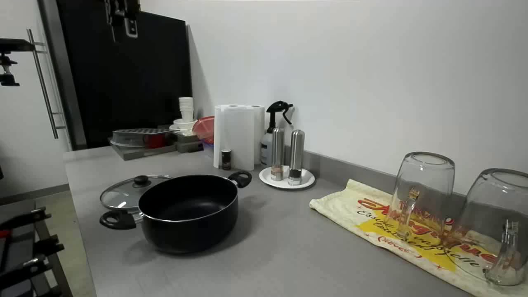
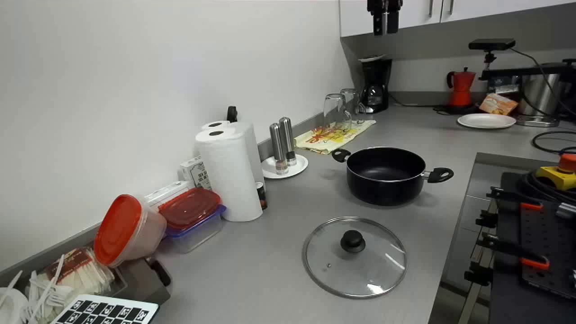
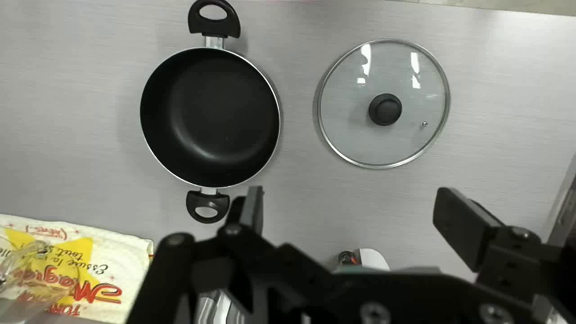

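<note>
A black two-handled pot [image 1: 190, 218] stands upright and uncovered on the grey counter; seen from above in the wrist view, the pot [image 3: 210, 119] is empty. Beside it the round glass lid [image 2: 354, 270] lies flat, its black knob [image 3: 385, 110] facing up. High over the counter, well clear of both, hangs my gripper. Its fingers are spread wide with nothing between them. Only its lower end shows at the top of exterior view 2, where the gripper [image 2: 384, 29] points downward.
Paper towel rolls [image 2: 229, 173], metal grinders on a white plate [image 1: 286, 184] and a spray bottle [image 1: 267, 143] line the wall. Glass mugs [image 1: 420, 198] stand upside down on a printed cloth [image 1: 346, 205]. Bare counter [image 1: 297, 247] lies between pot and cloth.
</note>
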